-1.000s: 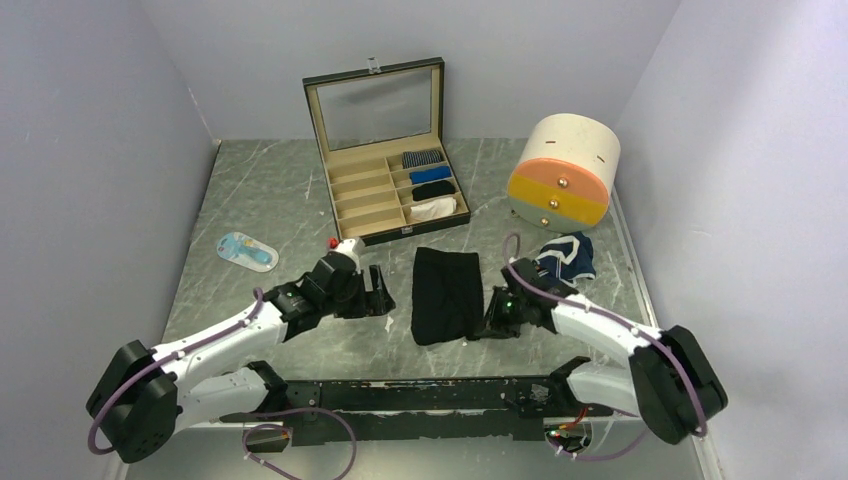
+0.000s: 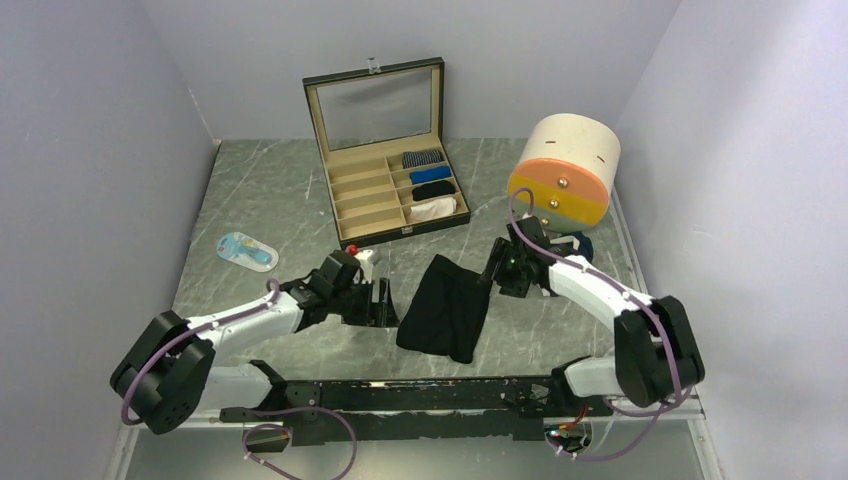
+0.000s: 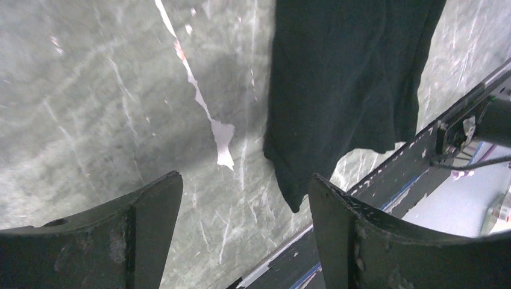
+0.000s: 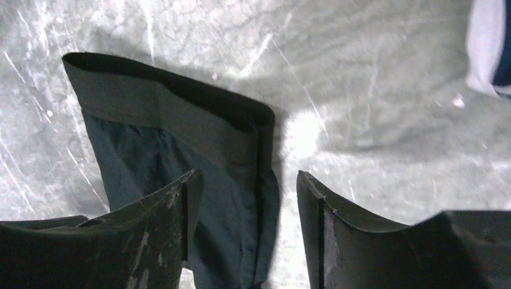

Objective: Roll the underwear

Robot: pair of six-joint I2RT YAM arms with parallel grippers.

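Black underwear [image 2: 445,308] lies folded flat on the grey marbled table, slanting, its long sides between my two grippers. In the right wrist view its waistband [image 4: 202,120] faces the far side, slightly gaping. My left gripper stands open at the near left corner of the cloth, nothing between its fingers. At the cloth's far right edge is my right gripper, part open; the cloth's right edge shows beneath and between its fingers, not pinched.
An open box [image 2: 352,238] with several rolled garments in its right compartments stands at the back. A round drawer unit [image 2: 570,165] is at the back right, a navy and white cloth [image 2: 578,243] partly hidden before it. A blue packaged item [image 2: 247,252] lies left.
The underwear has turned from nearly straight to slanted and shifted slightly toward the front. My right gripper went farther back along the right edge. The left gripper has moved a little right.
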